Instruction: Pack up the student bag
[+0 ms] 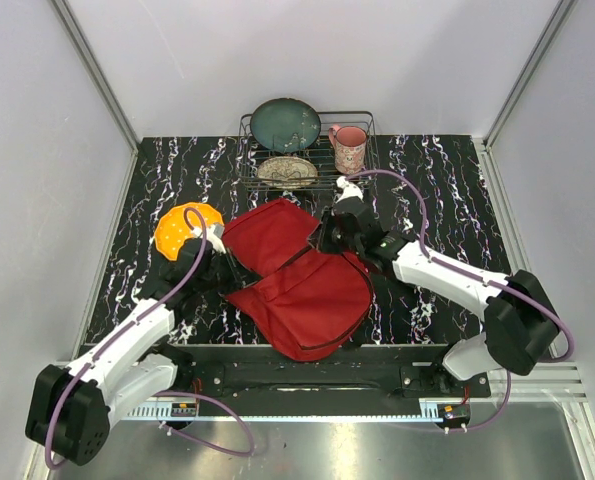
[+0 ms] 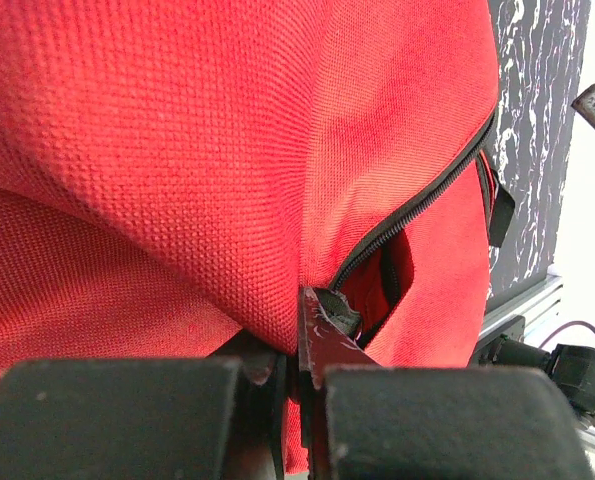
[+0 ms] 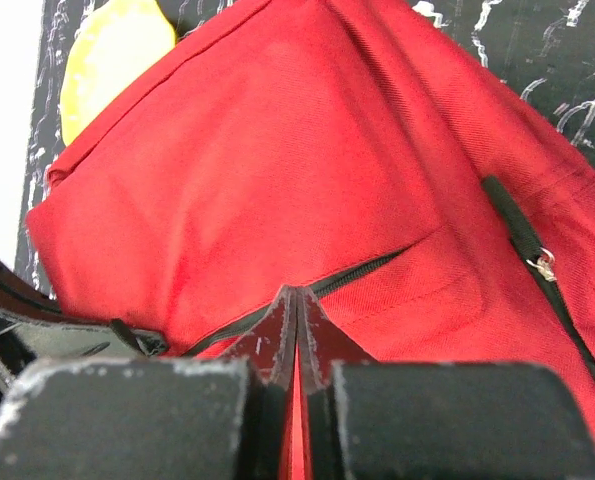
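The red bag (image 1: pixel 307 300) lies flattened on the marble table, with zippers and an open pocket showing in the wrist views. My left gripper is shut on red bag fabric beside a zipper, at the bag's left side. My right gripper is over the bag's upper right part, its fingertips close together above a black zipper (image 3: pixel 362 270); whether anything is between them is hard to see. A zipper pull (image 3: pixel 540 262) lies to its right in the right wrist view.
A yellow dotted item (image 1: pixel 177 228) lies left of the bag. A wire rack at the back holds a green plate (image 1: pixel 285 124), a patterned plate (image 1: pixel 286 172) and a pink mug (image 1: pixel 349 150). Bare marble shows at the right.
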